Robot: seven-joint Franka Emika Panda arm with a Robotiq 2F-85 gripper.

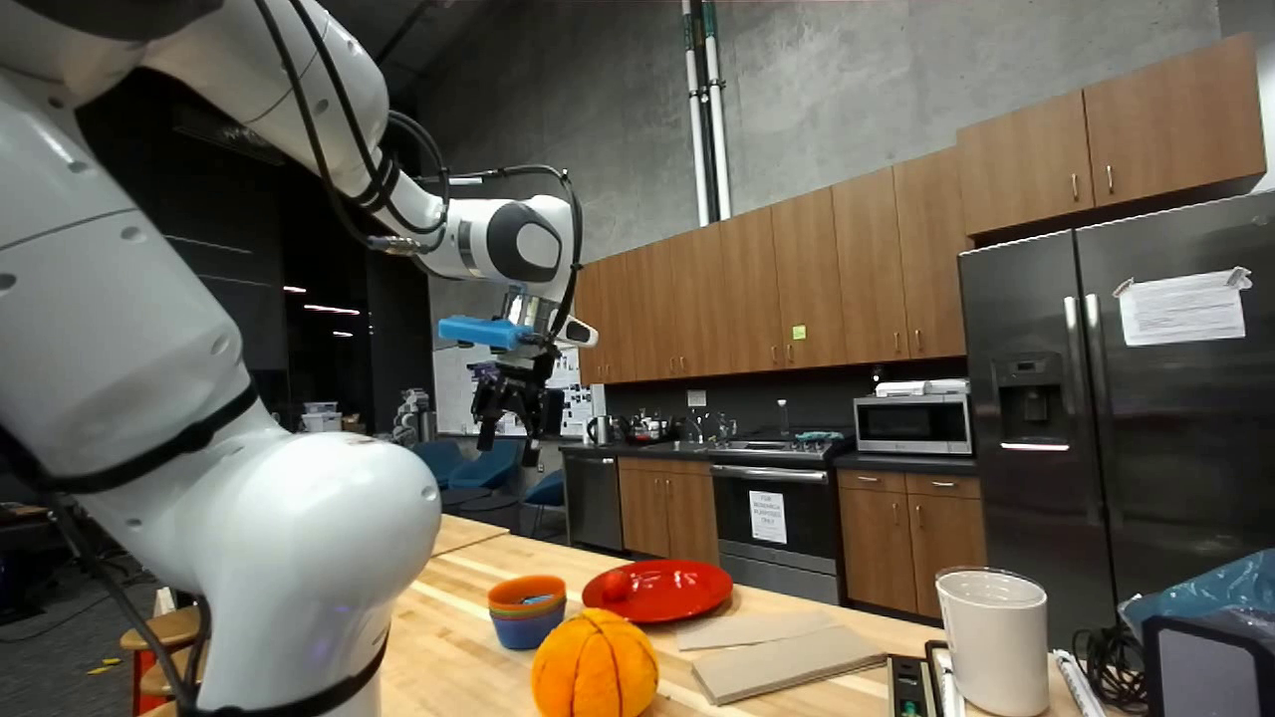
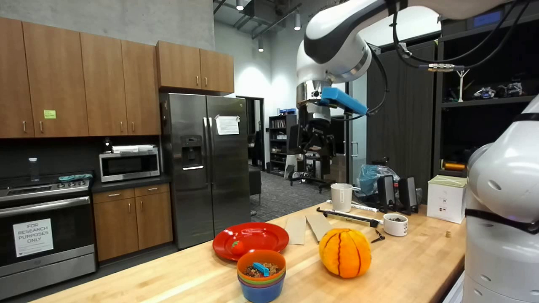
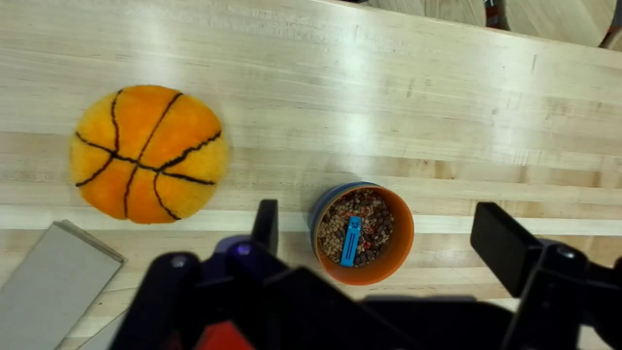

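Observation:
My gripper hangs high above the table, its fingers wide apart and nothing between them. Below, in the wrist view, a stack of bowls with an orange one [image 3: 398, 239] on top appears in the gap. Brown bits and a blue clip-like piece [image 3: 351, 241] lie inside the top bowl. A plush orange basketball [image 3: 148, 154] rests on the table to the right of the bowls. The red plate [image 2: 275, 236] stands beside the bowls in exterior view 2, with a small red object [image 2: 237, 247] on it.
Flat grey boards [image 2: 318, 225] lie behind the ball. Farther along are a white pitcher [image 2: 341, 197], a white mug [image 2: 395, 225], dark speakers [image 2: 407, 194] and a white box [image 2: 446, 198]. Bare tabletop [image 3: 495, 134] spreads to the bowls' right in the wrist view.

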